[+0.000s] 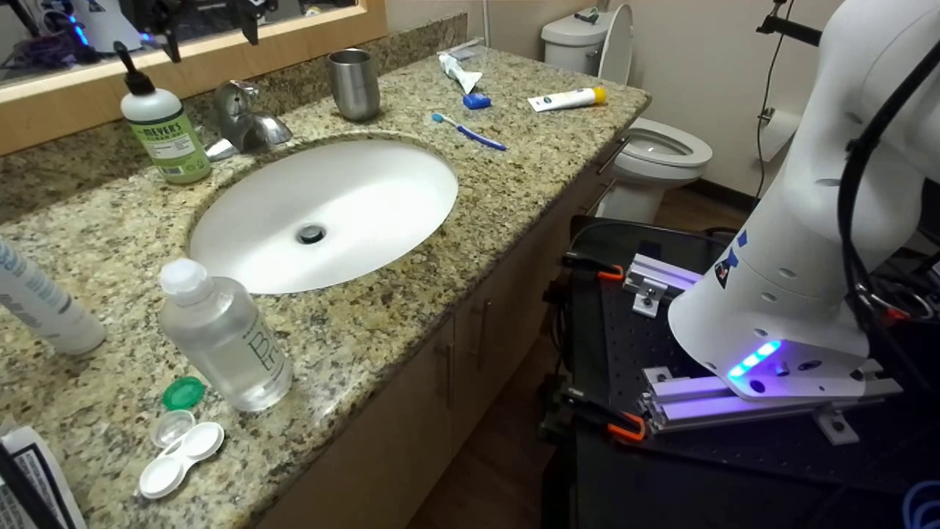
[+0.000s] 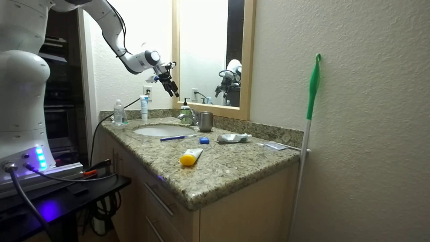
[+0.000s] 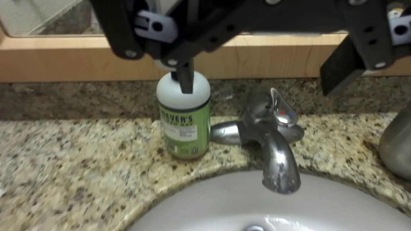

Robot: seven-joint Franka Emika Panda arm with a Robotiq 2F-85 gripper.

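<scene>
In the wrist view my gripper is open, its dark fingers spread wide with nothing held between them. The left finger overlaps the top of the green soap bottle [image 3: 185,132] and hides most of its pump; whether they touch cannot be told. The metal faucet [image 3: 275,150] appears below the gap between the fingers. Exterior view 2 has the gripper [image 2: 175,95] pointing down above the back of the counter, near the mirror. At the top left of exterior view 1, the dark fingers [image 1: 250,31] show in front of the mirror frame.
The white sink [image 1: 388,211] is empty. Beside the faucet stands a steel cup [image 1: 355,87]. A toothbrush [image 1: 471,134], blue floss box [image 1: 476,101] and yellow-capped tube [image 1: 568,98] lie at the far end. A clear bottle [image 1: 230,344] stands at the near end.
</scene>
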